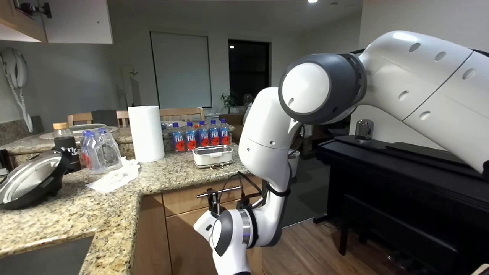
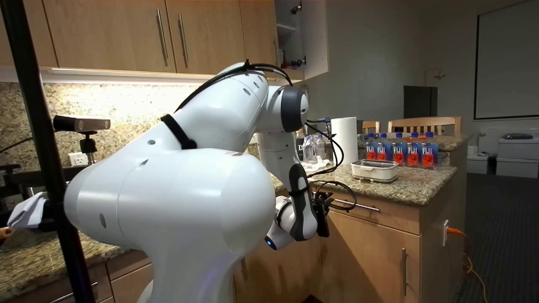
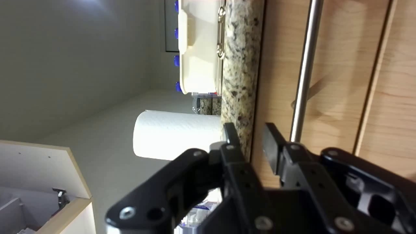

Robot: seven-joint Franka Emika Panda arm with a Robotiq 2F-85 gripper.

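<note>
My gripper is partly open, with a visible gap and nothing between its fingers. A straight metal drawer handle (image 3: 308, 64) lies outside that gap; in the wrist view its lower end meets the outer side of the right-hand finger, and I cannot tell whether they touch. In exterior view 1 the gripper (image 1: 213, 199) stands in front of the handle (image 1: 232, 188), towards its left end. The wooden drawer (image 1: 181, 202) sits flush under the counter. In exterior view 2 the wrist hides part of the handle (image 2: 361, 206).
On the granite counter (image 1: 181, 176) above stand a white lidless box (image 1: 213, 156), a paper towel roll (image 1: 145, 133) and several water bottles (image 1: 201, 136). The counter's edge overhangs the drawer. Below it is a cabinet door (image 2: 374, 252).
</note>
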